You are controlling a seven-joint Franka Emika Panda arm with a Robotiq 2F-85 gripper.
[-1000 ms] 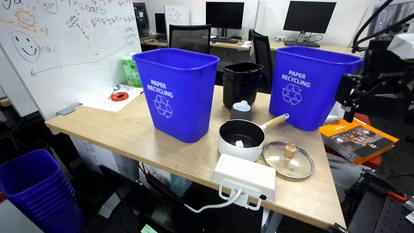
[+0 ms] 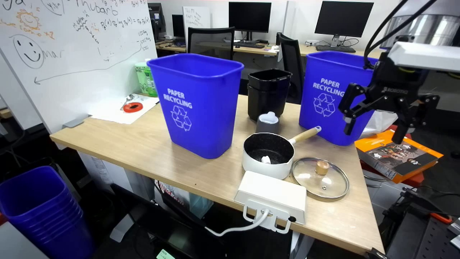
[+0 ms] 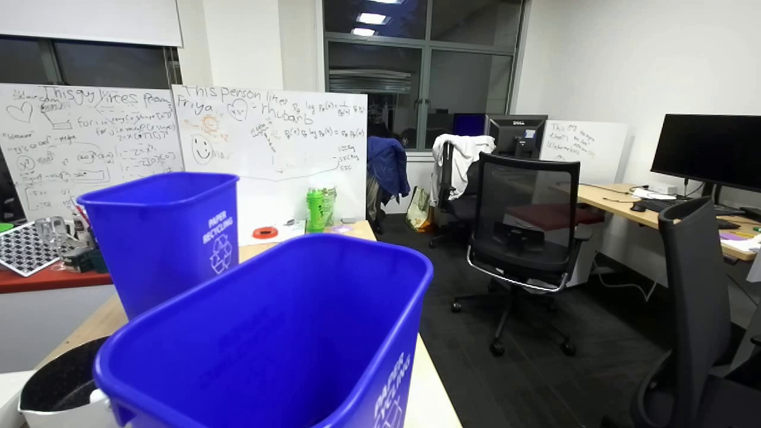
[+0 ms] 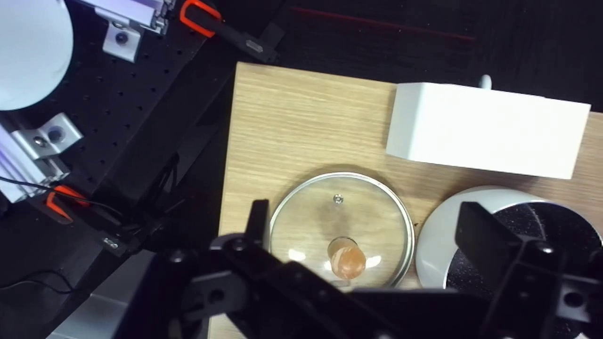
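Note:
My gripper [image 2: 374, 133] stands open in the air at the right in exterior view 1, above the table's right end, with nothing between its fingers. In the wrist view, its two fingers spread over a glass lid [image 4: 370, 217] with a round wooden knob [image 4: 347, 262]; the lid lies flat on the table, below and apart from them. Beside the lid sits a white saucepan [image 2: 261, 168] with a dark speckled inside and a wooden handle [image 2: 307, 135]. A small white object [image 2: 266, 159] lies in the pan. Exterior view 2 shows only part of the pan [image 3: 53, 389] and not my gripper.
Close to the pan, a white box with a cable [image 2: 271, 194] sits at the table's front edge. Behind stand a grey cup [image 2: 267, 125], a black bin [image 2: 269, 95] and two tall blue bins [image 2: 196, 112]. An orange box [image 2: 399, 154] lies off the table's right side.
In exterior view 1 my gripper has moved left, towards the table, and turned so both fingers show apart. The lid, pan and bins have stayed where they were.

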